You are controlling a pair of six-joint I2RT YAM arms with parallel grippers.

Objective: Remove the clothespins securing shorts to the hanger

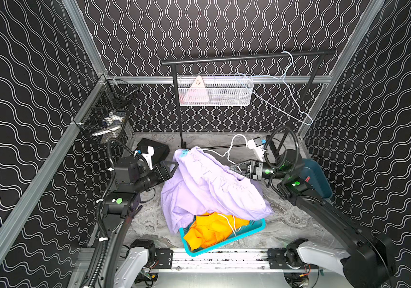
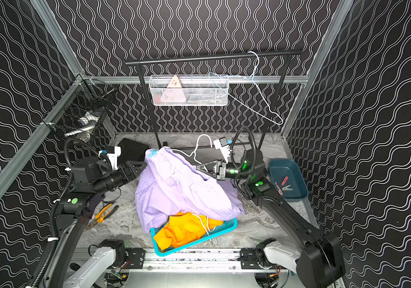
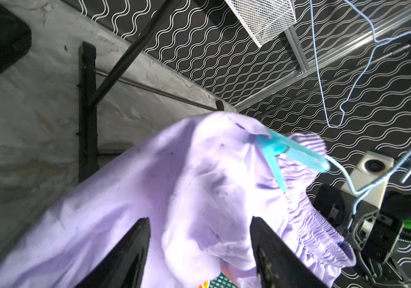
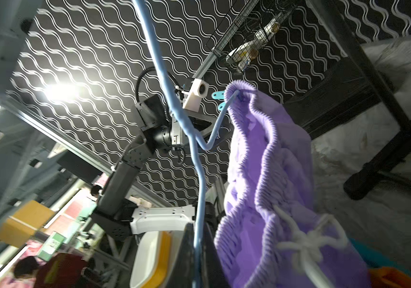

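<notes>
Lilac shorts point(image 1: 205, 184) hang from a white-blue wire hanger point(image 3: 354, 189) over the front basket. A teal clothespin point(image 3: 275, 151) clips the left end of the elastic waistband to the hanger; from the right side its handles point(image 4: 219, 96) show. My left gripper, fingers spread, stands beside the shorts just below that clothespin, nothing visibly pinched. The right gripper is shut on the hanger wire, which runs between its fingertips. The waistband's right end shows no clothespin that I can make out.
A teal basket point(image 1: 224, 246) holds orange cloth point(image 1: 210, 230). Red and grey clothespins lie in the dark blue tub point(image 2: 288, 189) at right. The black rack point(image 1: 248, 57) carries another wire hanger point(image 1: 289, 88). Pliers point(image 2: 102, 213) rest near the left arm.
</notes>
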